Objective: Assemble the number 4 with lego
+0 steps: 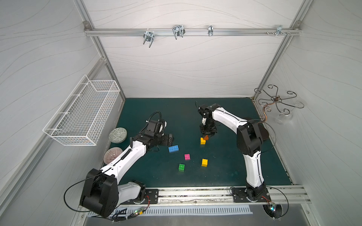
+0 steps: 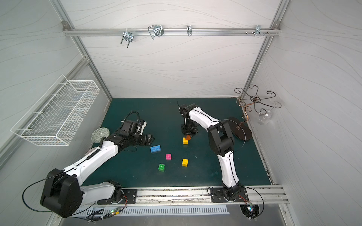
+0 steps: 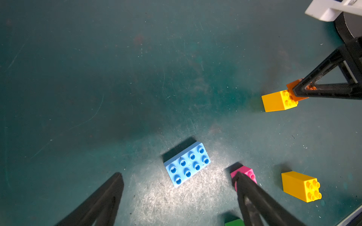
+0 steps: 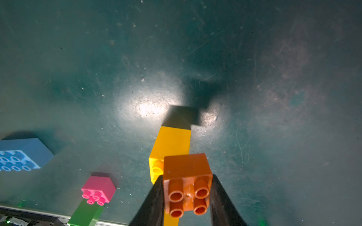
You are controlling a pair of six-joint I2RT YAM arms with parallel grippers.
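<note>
An orange brick (image 4: 187, 165), studs visible, is gripped by my right gripper, shut on it. It overlaps the far yellow brick (image 3: 277, 101) in the wrist views; whether the two touch I cannot tell. My left gripper hangs open above the table, nothing between its fingers. Ahead of those fingers lies the blue brick (image 3: 187, 163), long and studs up. A pink brick (image 3: 244, 174) sits to its right. The near yellow brick (image 3: 301, 186) stands apart, farther right. The green brick (image 1: 181, 167) lies nearest the front, mostly cut off in the left wrist view.
The dark green table (image 1: 177, 113) is clear between and behind the two grippers. Two round dishes stand by the left wall, below a white wire basket (image 1: 84, 113). A curly metal stand (image 1: 276, 99) is at the right edge.
</note>
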